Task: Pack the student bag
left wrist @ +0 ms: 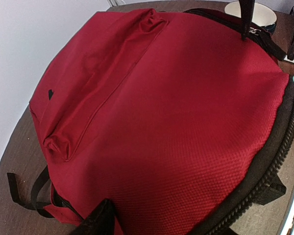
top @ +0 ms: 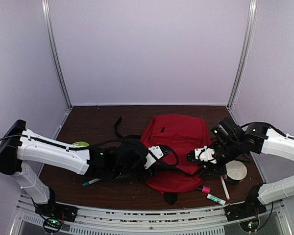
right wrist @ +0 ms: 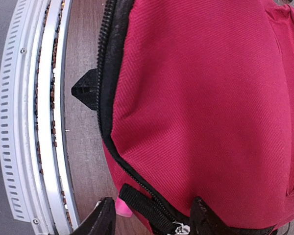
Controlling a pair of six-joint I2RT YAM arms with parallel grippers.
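Observation:
The red backpack (top: 179,129) lies on the table with its front panel folded down over the opening. At its left side, my left gripper is partly open, with red cloth and the black zipper edge (left wrist: 277,147) around its fingers (left wrist: 103,220). Over the bag's right edge, my right gripper stands open. A black zipper band (right wrist: 149,208) with a metal slider (right wrist: 182,229) passes between its fingers; no grip on it shows. What lies inside the bag is hidden.
A white bowl (top: 236,170) stands right of the bag, close to my right arm. Markers lie near the front: a pink one (top: 204,189), a green one (top: 216,199), a pale one (top: 225,187) and a teal one (top: 91,182). A green item (top: 81,143) is partly behind my left arm.

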